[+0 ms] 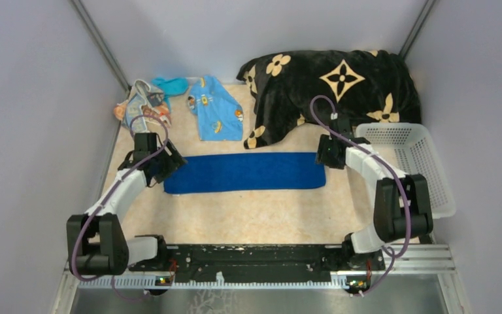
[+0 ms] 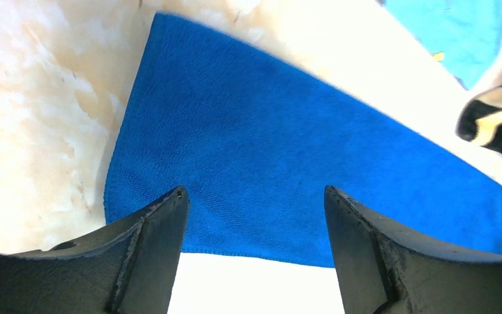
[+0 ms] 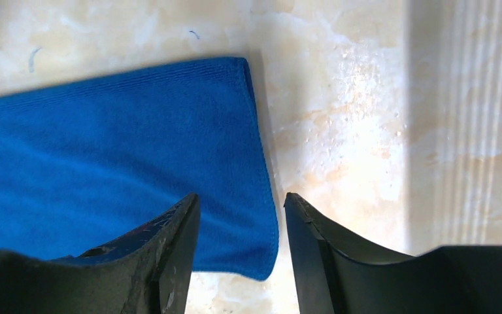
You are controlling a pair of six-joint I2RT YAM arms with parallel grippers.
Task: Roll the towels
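A blue towel [image 1: 248, 171] lies flat on the table as a long narrow strip running left to right. Over its left end hangs my left gripper [image 1: 180, 171], open, and in the left wrist view only flat cloth [image 2: 255, 163] and table show between the fingers. At the towel's right end is my right gripper [image 1: 321, 163], its fingers apart. The right wrist view shows the towel's right edge [image 3: 258, 150] running between the fingertips, with the near right corner slightly raised. Whether those fingers touch the cloth I cannot tell.
A white basket [image 1: 431, 163] stands at the far right. Behind the towel lie a black flowered blanket [image 1: 340, 85], a light blue patterned cloth [image 1: 219, 111] and a crumpled patterned cloth [image 1: 145, 104]. The table in front of the towel [image 1: 248, 216] is clear.
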